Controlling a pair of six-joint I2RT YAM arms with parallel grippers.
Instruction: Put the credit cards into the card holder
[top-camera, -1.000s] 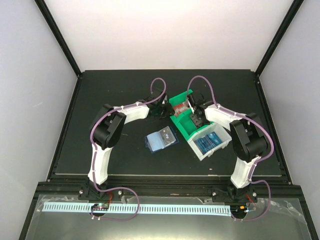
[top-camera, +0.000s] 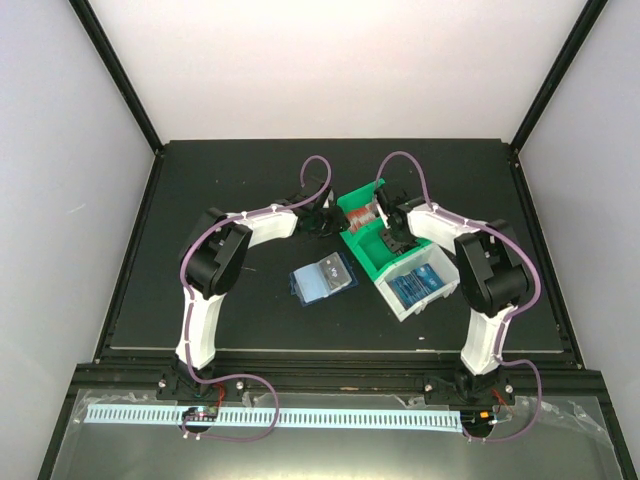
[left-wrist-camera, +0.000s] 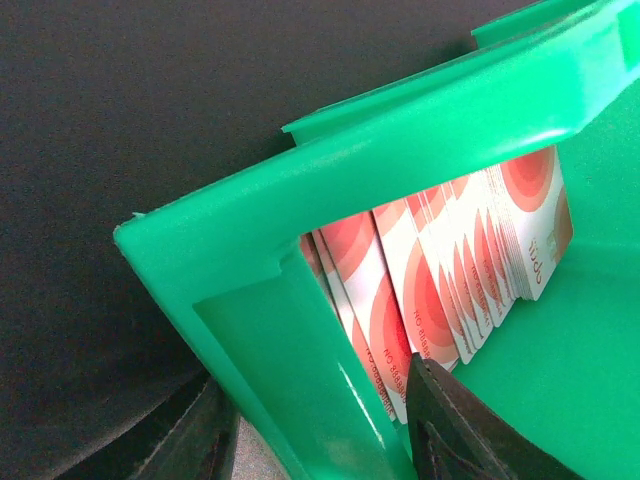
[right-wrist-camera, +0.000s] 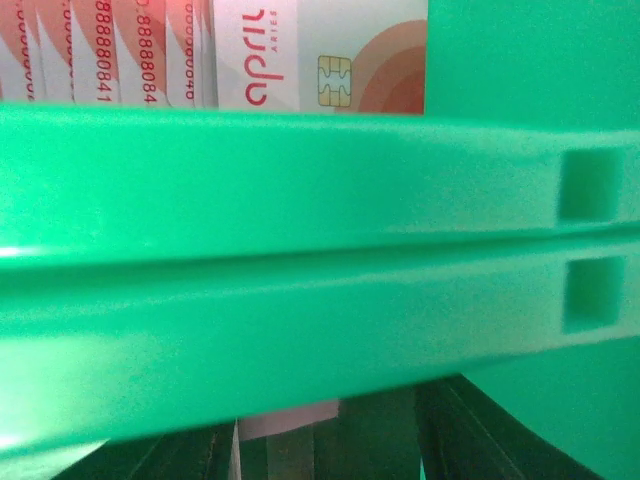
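Observation:
Red and white cards stand in a row inside the green box (top-camera: 372, 250); a front one shows its chip in the right wrist view. My left gripper is shut on the green box's side wall, with one finger on either side of it. Over the box, my right gripper is open, its tips partly hidden behind a doubled green wall (right-wrist-camera: 300, 180). A pinkish strip shows between its fingers, too covered to identify. The card holder (top-camera: 312, 284), a blue booklet with clear sleeves, lies open on the table below the left gripper.
A white compartment (top-camera: 403, 312) holding blue cards (top-camera: 416, 285) adjoins the green box at the lower right. The dark table (top-camera: 150, 290) is bare to the left and around the card holder.
The left arm, the box and the card holder look unmoved.

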